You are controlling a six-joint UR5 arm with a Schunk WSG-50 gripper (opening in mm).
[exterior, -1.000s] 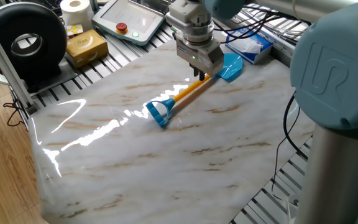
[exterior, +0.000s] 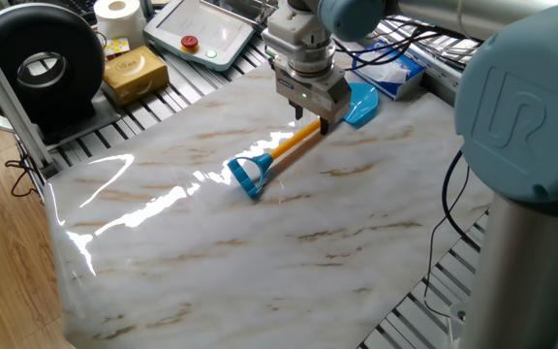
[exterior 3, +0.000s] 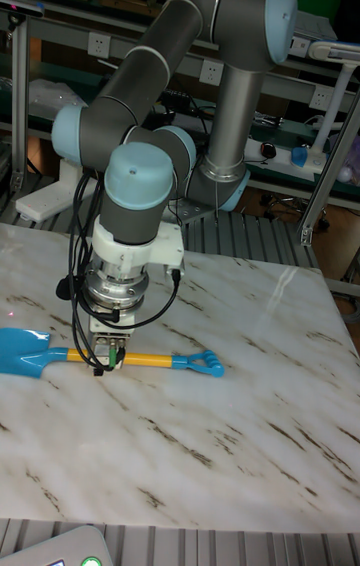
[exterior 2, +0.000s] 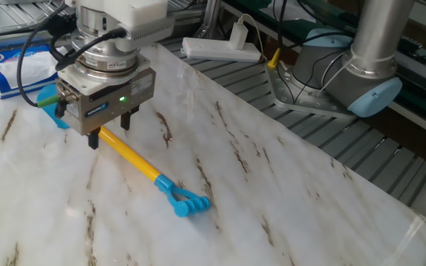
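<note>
A toy shovel lies on the marble-patterned table, with a blue blade (exterior: 361,105), a yellow shaft (exterior: 294,142) and a blue D-shaped grip (exterior: 249,175). My gripper (exterior: 311,120) points down over the shaft near the blade end, its two fingers spread apart. In the second view, the gripper (exterior 2: 110,131) is open across the line of the yellow shaft (exterior 2: 132,155), with nothing seen clamped. How far the fingertips are above the shaft I cannot tell. From the third view, cables and the wrist hide the fingers; the blade (exterior 3: 23,352) shows to the left.
A blue-and-white tissue box (exterior: 391,73) sits at the table's back edge, close to the blade. Beyond the far-left edge are a cardboard box (exterior: 136,75), a teach pendant (exterior: 200,31) and a black spool (exterior: 37,68). The table's front half is bare.
The fingers were close together a second ago and have moved apart to a wide opening. The shovel lies where it was; the wrist has shifted very little.
</note>
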